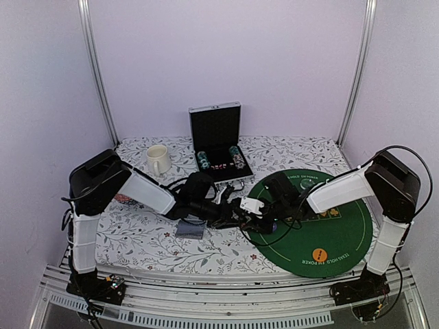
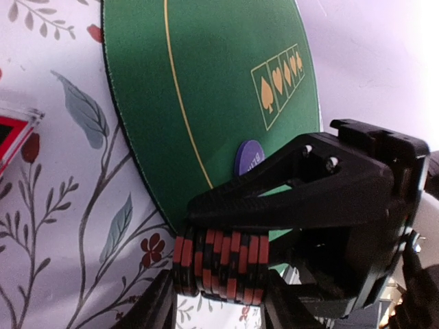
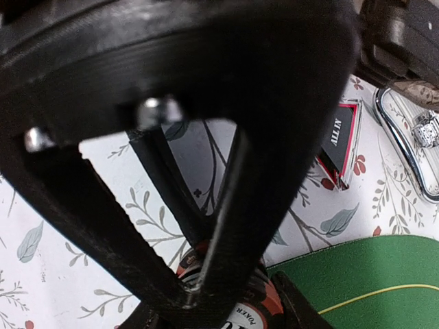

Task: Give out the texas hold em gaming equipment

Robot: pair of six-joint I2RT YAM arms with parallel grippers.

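Note:
A stack of red and black poker chips (image 2: 219,264) is held sideways where my two grippers meet, at the left edge of the green poker mat (image 1: 315,240). My right gripper (image 1: 250,219) is shut on it, its fingertips on the chips in both wrist views. My left gripper (image 1: 226,216) has its fingertips around the same stack, low in the left wrist view; whether they press on it is unclear. A purple button (image 2: 248,156) lies on the mat. A triangular ALL IN marker lies off the mat.
An open chip case (image 1: 215,127) with chips stands at the back, a white mug (image 1: 158,159) to its left. A grey pad (image 1: 189,232) lies in front of my left arm. An orange marker (image 1: 319,255) sits on the mat's front part.

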